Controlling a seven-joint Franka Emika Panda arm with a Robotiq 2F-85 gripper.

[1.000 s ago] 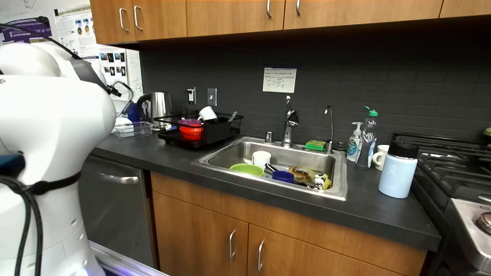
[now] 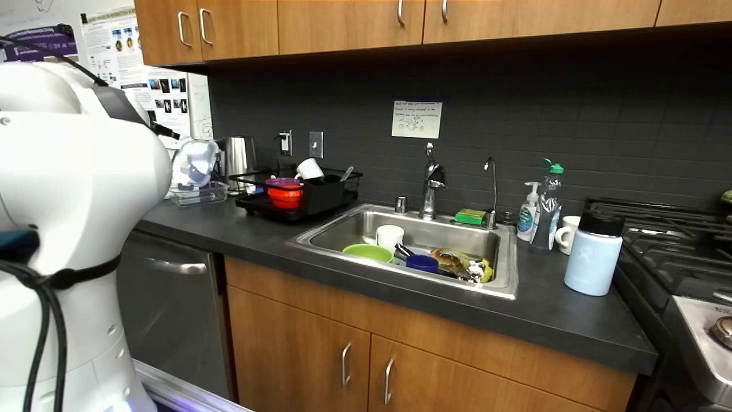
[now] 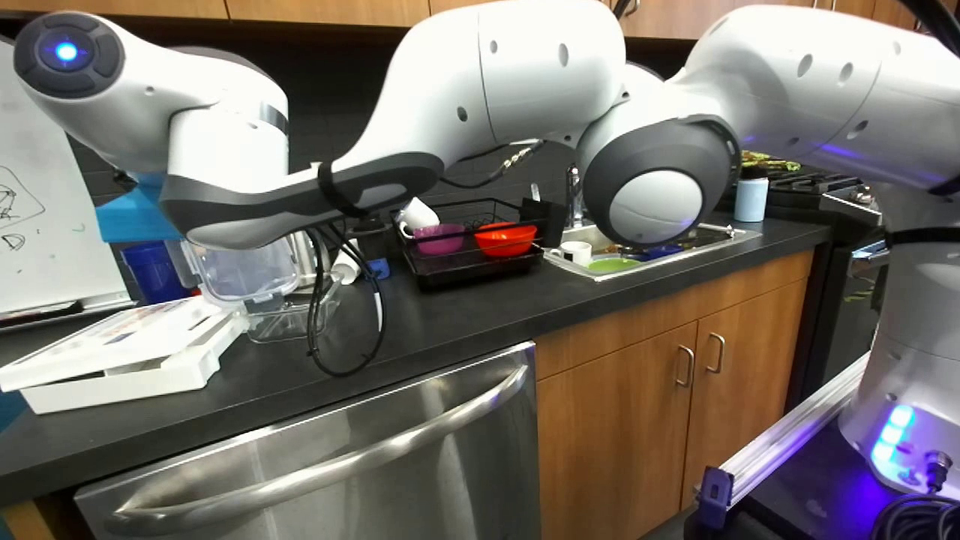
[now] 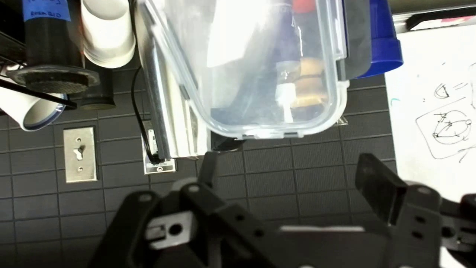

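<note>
A clear plastic lid [image 4: 328,123] with a pale rim fills the upper middle of the wrist view. My gripper is open there, its fingers wide apart with nothing between them and the lid's edge clear of them. In exterior view 1 the lid [image 2: 195,161] stands steeply tilted over a clear rectangular container [image 2: 199,197] on the counter, just below the dark fingertip [image 2: 164,130]. Exterior view 2 also shows the lid [image 3: 244,270] upright by the container [image 3: 288,325]; whether it rests in it, I cannot tell. The arm hides the gripper's fingers in that view.
The steel kettle [image 2: 240,159] stands right behind the container, and a black dish rack [image 2: 326,195] with bowls and a mug is farther right. A white box [image 3: 117,378] lies at the counter's left. Bare counter [image 3: 423,315] runs in front of the rack.
The lid was edge-on at the fingertip; now its broad face shows lower, over the container and before the kettle. The arm has shifted slightly left, and the fingertip is apart from the lid.
</note>
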